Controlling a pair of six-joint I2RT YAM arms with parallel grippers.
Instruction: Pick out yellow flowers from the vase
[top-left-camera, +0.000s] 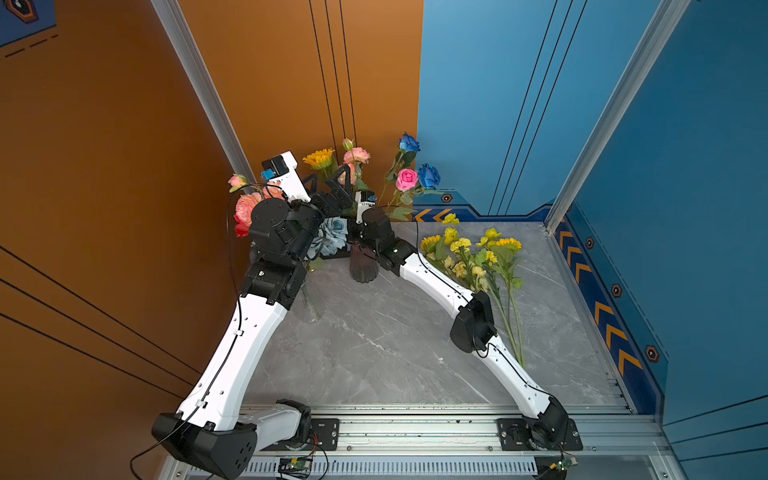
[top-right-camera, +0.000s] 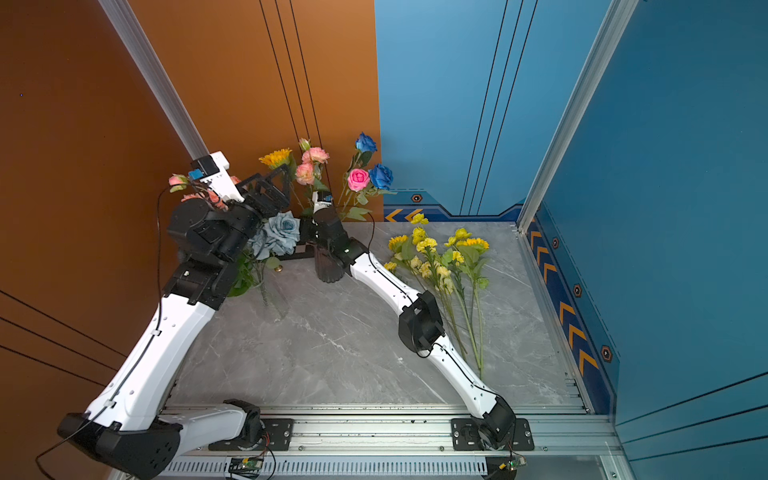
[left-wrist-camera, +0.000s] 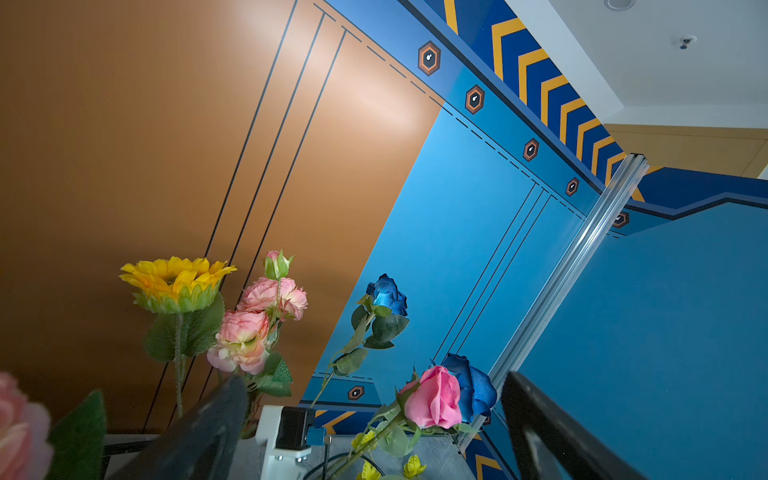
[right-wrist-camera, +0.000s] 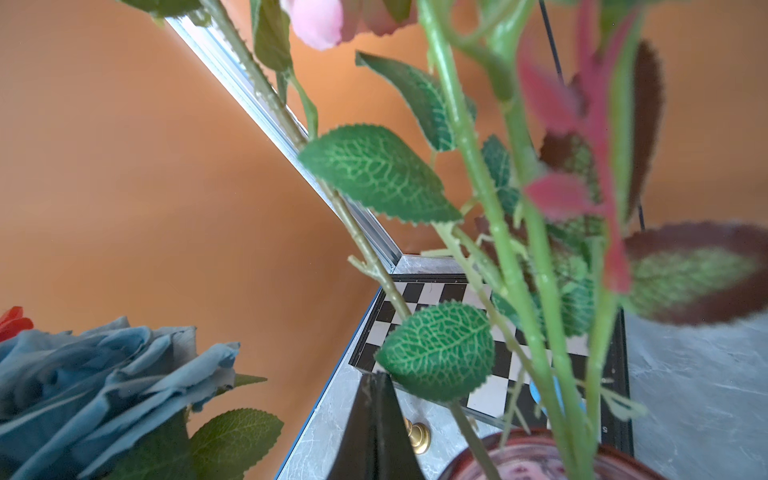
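Note:
One yellow sunflower (left-wrist-camera: 177, 280) stands upright among flowers rising behind the dark vase (top-right-camera: 329, 268). My left gripper is open, with no stem held; the sunflower is farther off, left of its left finger (left-wrist-camera: 212, 428). Seen from above, the left gripper (top-left-camera: 330, 182) hangs high, just below and right of the sunflower (top-left-camera: 320, 158). My right gripper is low by the vase, shut with nothing showing between its fingertips. Green stems (right-wrist-camera: 552, 296) rise from the vase rim (right-wrist-camera: 620, 464) to its right. Several yellow flowers (top-left-camera: 472, 254) lie on the table at the right.
Pink blooms (left-wrist-camera: 276, 297), blue roses (left-wrist-camera: 472, 388) and a pink rose (left-wrist-camera: 433, 397) crowd round the left gripper. A grey-blue flower (top-right-camera: 276, 234) is left of the vase. A checkered board (right-wrist-camera: 496, 376) lies behind it. The front middle of the table (top-left-camera: 384, 352) is clear.

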